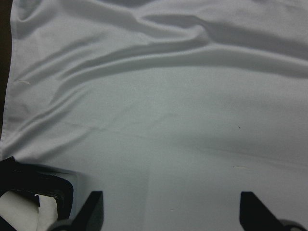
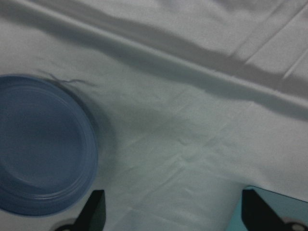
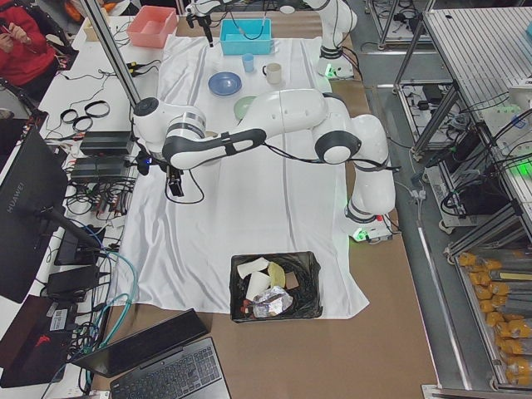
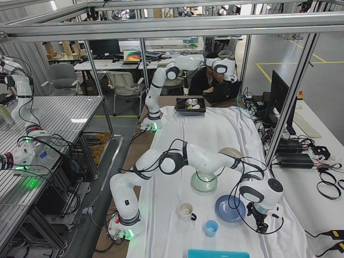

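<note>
My left gripper hangs open over bare white cloth; in the left wrist view a black bin (image 1: 57,185) with pale items sits at lower left. In the camera left view that bin (image 3: 312,299) holds paper-like pieces, foil and other items. My right gripper is open above the cloth between a blue plate (image 2: 38,139) and the corner of a teal tray (image 2: 284,202). A green plate (image 4: 203,184), a beige plate (image 4: 230,151), a mug (image 4: 186,211) and a blue cup (image 4: 212,228) stand near the blue plate.
The middle of the white cloth (image 3: 216,224) is clear. An open laptop (image 3: 166,374) lies beyond the bin. Cables, black equipment boxes and a monitor (image 3: 29,216) line one side; metal frame posts rise alongside.
</note>
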